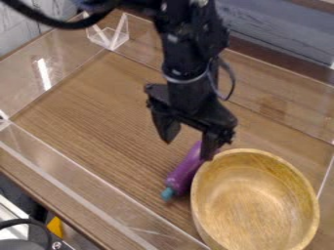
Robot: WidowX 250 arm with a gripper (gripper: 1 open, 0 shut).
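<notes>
My gripper (193, 132) hangs over the middle of the wooden tray, its two black fingers apart and open. Below it a purple oblong object (183, 176) with a teal end lies on the tray floor, just left of a large yellow bowl (255, 220). The gripper's right finger is close above the purple object's upper end; whether they touch I cannot tell.
A clear plastic piece (107, 29) stands at the back left corner. The tray floor (78, 117) is clear on the left. Walls bound it at the back and sides.
</notes>
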